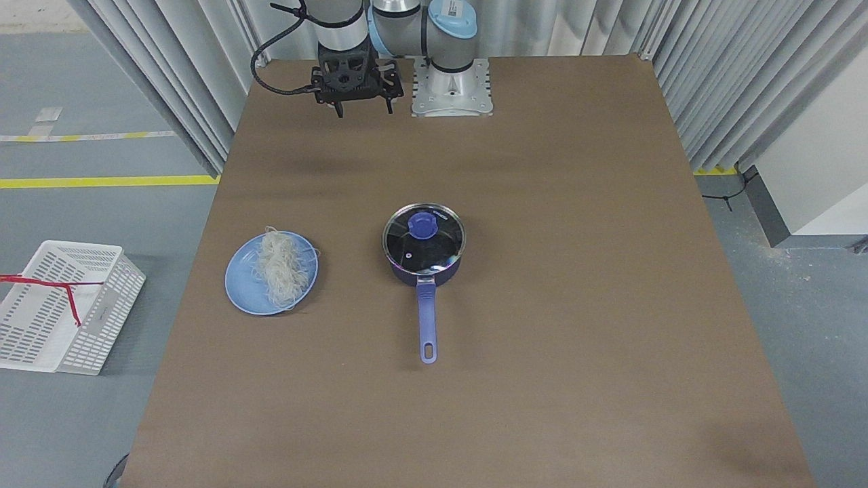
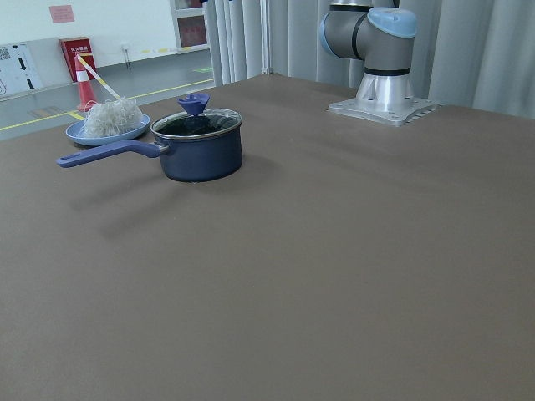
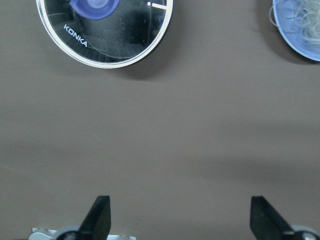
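Note:
A blue saucepan with a glass lid and blue knob [image 1: 423, 244] sits mid-table, its handle [image 1: 427, 325] toward the front; it also shows in the left view [image 2: 201, 154] and at the top of the wrist view [image 3: 115, 35]. Left of it lies a light blue plate [image 1: 244, 285] holding pale noodles [image 1: 279, 268], also at upper right of the wrist view [image 3: 300, 45]. My gripper [image 1: 364, 107] hangs over the far end of the table, behind both; in the wrist view its fingers stand wide open [image 3: 180, 215], nothing between them.
The brown table [image 1: 569, 341] is otherwise clear. The robot base plate [image 1: 451, 106] is at the back edge, with curtains behind. A white basket [image 1: 106, 325] stands on the floor to the left, beyond the table's edge.

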